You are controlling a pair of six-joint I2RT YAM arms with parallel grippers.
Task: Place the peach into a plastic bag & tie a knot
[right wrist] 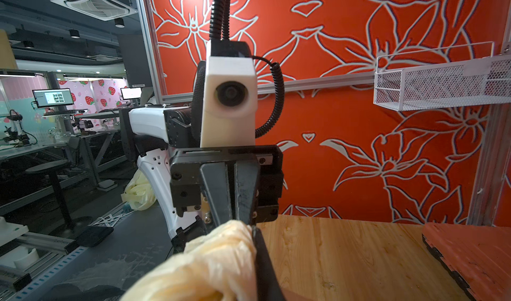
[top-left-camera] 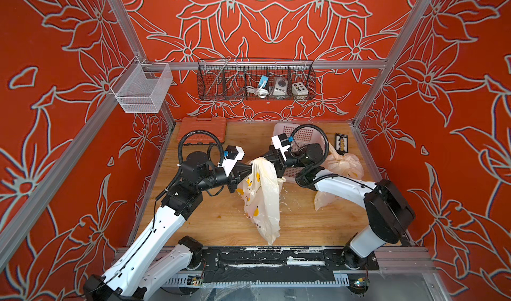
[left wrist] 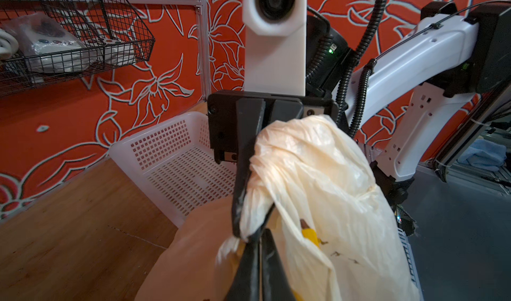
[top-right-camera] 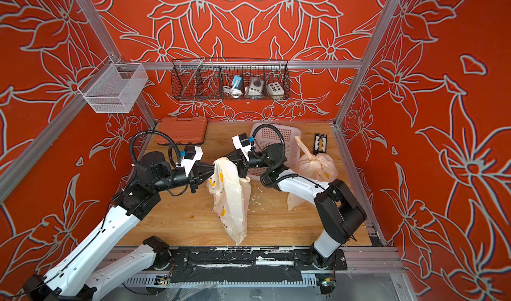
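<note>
A cream plastic bag (top-left-camera: 264, 199) with yellow prints hangs at mid-table, its lower end tapering toward the front edge. Its upper part is draped and wound around the fingers (left wrist: 243, 194) of my right gripper, which is shut. From the left comes my left gripper, also shut, its tips meeting the right gripper's tips at the wrapped plastic. In the right wrist view the bag (right wrist: 213, 263) covers only part of the right fingers and hides the left fingertips. Whether plastic is pinched between either pair of fingers cannot be seen. No peach shows; the bag's contents are hidden.
Behind the right arm stands a pink perforated basket (top-left-camera: 303, 135). A knotted bag (top-left-camera: 345, 165) and a small dark box (top-left-camera: 341, 143) lie to the right. A red case (top-left-camera: 202, 129) sits at the back left. Bare wood shows at front left.
</note>
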